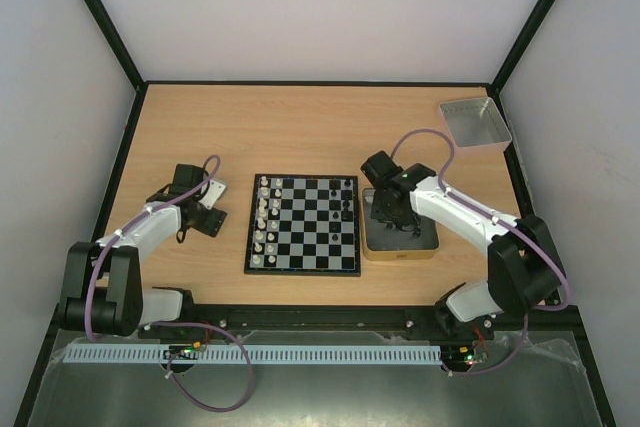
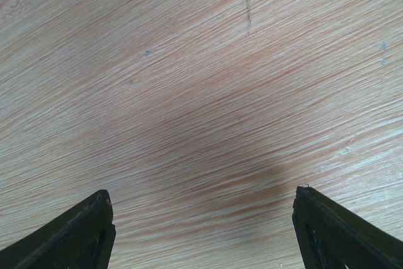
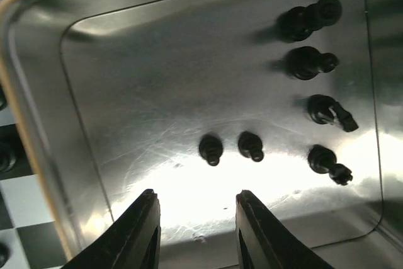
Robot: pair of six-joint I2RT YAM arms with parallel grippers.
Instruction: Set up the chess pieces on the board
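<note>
The chessboard (image 1: 304, 224) has white pieces set in rows along its left side and several black pieces on its right side. Right of it sits a metal tray (image 3: 145, 61) holding several black pieces, among them two small ones (image 3: 211, 149) near the middle and taller ones (image 3: 305, 61) toward the right. My right gripper hangs open over the tray, nothing between its fingers, below the small pieces in its view. My left gripper is open over bare wood left of the board, holding nothing.
An empty light container (image 1: 475, 127) stands at the back right. The table behind the board is clear. The board's right edge with black pieces shows at the left of the right wrist view.
</note>
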